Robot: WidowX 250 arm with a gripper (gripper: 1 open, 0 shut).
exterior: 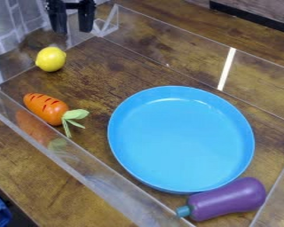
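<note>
My black gripper (71, 22) is at the top left, open, above and slightly behind a yellow lemon (51, 59) on the wooden surface. An orange toy carrot (45, 107) with pale green leaves lies at the left, in front of the lemon. A large blue plate (180, 137) sits empty at the centre right. A purple toy eggplant (227, 199) lies at the bottom right, beside the plate's front edge.
Clear plastic walls (79, 164) border the wooden area. A white strip (226, 67) is on the right. The wood between lemon and plate is clear. A small blue item is partly visible at the bottom left.
</note>
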